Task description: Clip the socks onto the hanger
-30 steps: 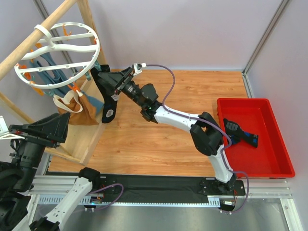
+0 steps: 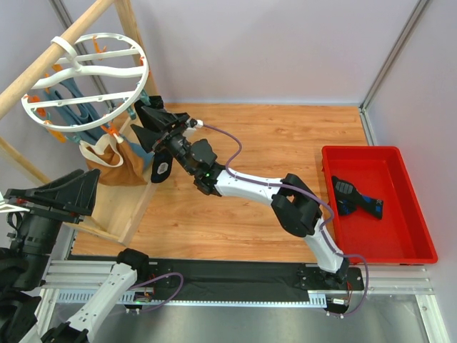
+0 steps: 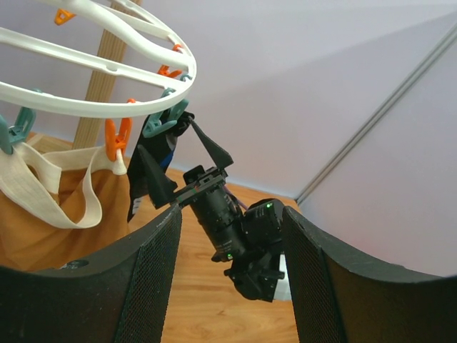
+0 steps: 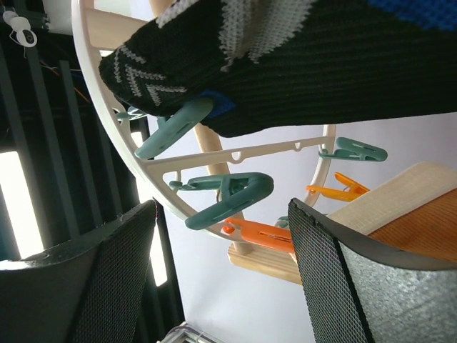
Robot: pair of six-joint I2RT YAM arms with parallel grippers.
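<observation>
A black sock (image 2: 163, 164) hangs at the right edge of the white round hanger (image 2: 132, 93), its top at a teal clip (image 3: 161, 120). The right wrist view shows the sock (image 4: 307, 78) up close, with one teal clip (image 4: 175, 128) at its edge and another teal clip (image 4: 232, 199) beyond the fingers. My right gripper (image 2: 141, 123) is beside the clips, open, and its fingers spread in the left wrist view. Lower left of the hanger, my left gripper stands apart from everything, fingers separated with nothing between. Another dark sock (image 2: 357, 199) lies in the red tray (image 2: 421, 236).
A brown cloth (image 2: 127, 168) with cream straps and a blue cloth (image 2: 75, 107) hang from the same hanger. Orange clips (image 3: 118, 139) line its rim. The wooden stand (image 2: 136, 214) surrounds these on the left. The mid-table wood is bare.
My right gripper has shifted left and a little up along the sock towards the hanger rim, its wrist turning. The left gripper has moved only slightly. The sock stays hanging.
</observation>
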